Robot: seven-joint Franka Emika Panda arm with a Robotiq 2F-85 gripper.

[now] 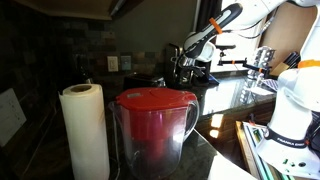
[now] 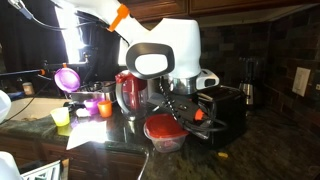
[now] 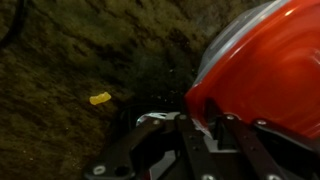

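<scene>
A clear container with a red lid [image 2: 163, 126] rests on the dark counter; its red lid [image 3: 275, 75] fills the upper right of the wrist view. My gripper is at the lid's near edge, its dark fingers low in that view. From the second exterior view, the gripper [image 2: 207, 122] is close beside the container's right side. Dark parts and shadow hide how far apart the fingers stand and whether anything is between them. A small yellow scrap [image 3: 100, 99] lies on the counter nearby.
A red-lidded pitcher [image 1: 158, 130] and a paper towel roll [image 1: 86, 132] stand close to the first exterior camera. An orange cup [image 2: 105, 108] and a yellow cup [image 2: 61, 116] are left of the container. Open counter [image 2: 270, 140] lies to the right.
</scene>
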